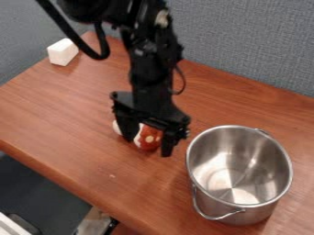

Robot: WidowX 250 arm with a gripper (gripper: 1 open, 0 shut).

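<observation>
My black gripper [147, 138] is down at a toy mushroom [151, 142] with a red, pale-spotted cap and a white stem. Its open fingers stand around the toy, which is partly hidden behind them. To the right, apart from the gripper, stands an empty metal pot [240, 165] with a thin handle.
A white block [62, 50] sits at the far back left. The wooden table [73, 110] is clear on the left and behind the pot. Its front left edge borders a dark gap, and grey walls stand behind.
</observation>
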